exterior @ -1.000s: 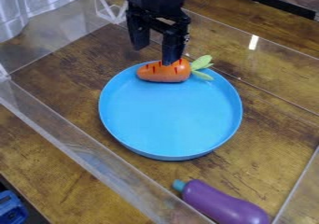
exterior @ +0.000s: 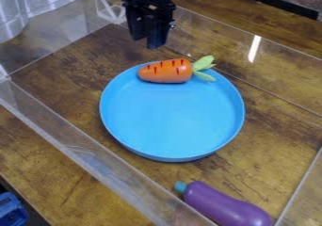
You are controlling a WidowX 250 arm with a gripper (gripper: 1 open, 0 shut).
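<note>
A black gripper [exterior: 151, 27] hangs at the top centre, above and behind an orange toy carrot [exterior: 167, 72] with green leaves. Its fingers are dark and small, so I cannot tell whether they are open or shut. The carrot rests on the back part of a blue plate [exterior: 171, 121], apart from the gripper.
A purple toy eggplant [exterior: 227, 203] lies at the lower right. A clear plastic wall [exterior: 75, 136] runs along the left side. A blue object [exterior: 10, 211] is at the lower-left corner. Bare wood surrounds the plate.
The gripper has risen and drawn back, away from the carrot. The carrot, plate and eggplant have not moved.
</note>
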